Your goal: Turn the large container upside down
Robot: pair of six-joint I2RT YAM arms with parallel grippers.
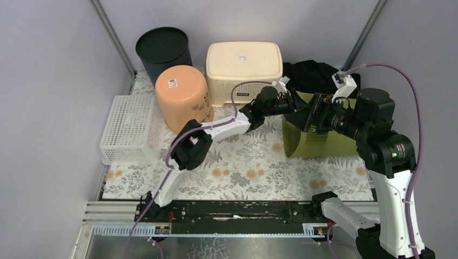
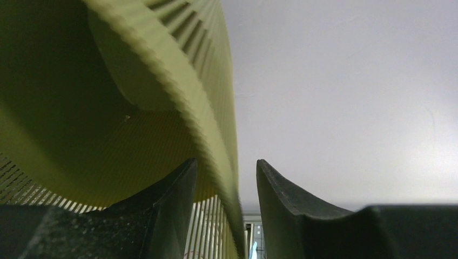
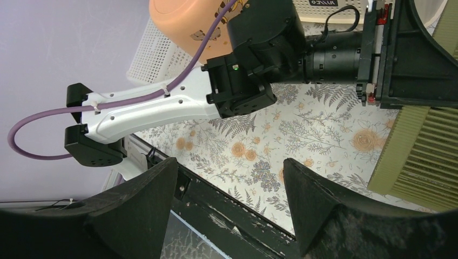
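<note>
The large olive-green container (image 1: 335, 147) lies on its side at the right of the table, its open mouth facing left. In the left wrist view its rim (image 2: 208, 137) runs down between the fingers of my left gripper, which is open. A gap shows between the rim and the right-hand finger (image 2: 278, 191). My right gripper stands open above the container, only table and floor showing between its fingers. From the top, the two grippers overlap, and the left fingertips are hard to make out. The container's ribbed side (image 3: 424, 156) shows at the right wrist view's edge.
An orange bucket (image 1: 181, 100), a dark bin (image 1: 163, 48), a white basket (image 1: 128, 132) and a cream box (image 1: 244, 59) stand upside down at left and back. Black cloth (image 1: 310, 75) lies behind the container. The front middle of the flowered table (image 1: 237, 178) is clear.
</note>
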